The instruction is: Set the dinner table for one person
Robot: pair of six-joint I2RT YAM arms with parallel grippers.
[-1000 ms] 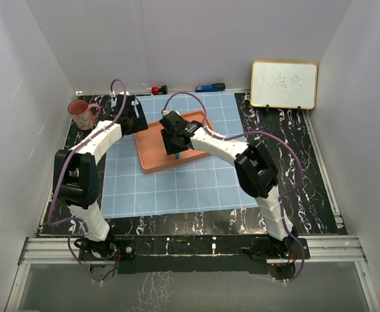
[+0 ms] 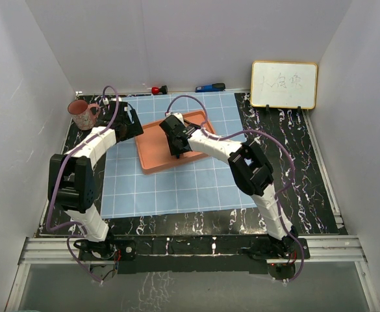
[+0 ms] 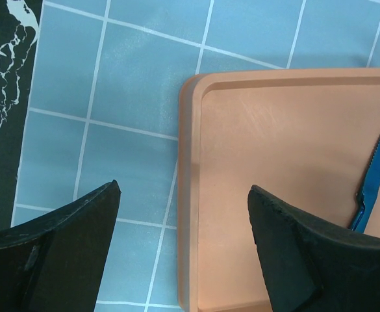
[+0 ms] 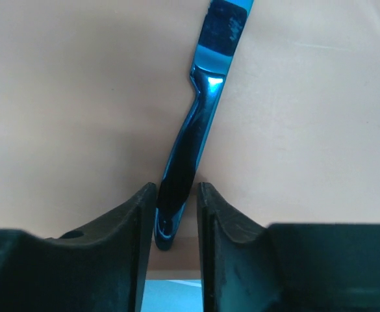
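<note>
A shiny blue knife [image 4: 188,140] lies in the shallow orange tray [image 2: 156,146]; its handle end reaches toward the tray's near rim. My right gripper is low over that end, its fingers on either side of it and not closed on it. Part of the same knife [image 3: 375,175] shows at the right edge of the left wrist view. Above the tray's left rim [image 3: 188,195] is my left gripper, its fingers wide apart and nothing held between them. From the top, the right gripper hides most of the knife.
The tray sits on a blue gridded mat [image 2: 157,195]. A patterned reddish mug [image 2: 82,114] stands at the back left, beside the left arm. A red-and-black item [image 2: 159,90] and a blue-handled tool [image 2: 210,87] lie along the back edge. The mat's front is clear.
My left gripper has shifted left, toward the mug side. The right gripper has shifted slightly at the knife's end, whose blue is now largely covered from the top.
</note>
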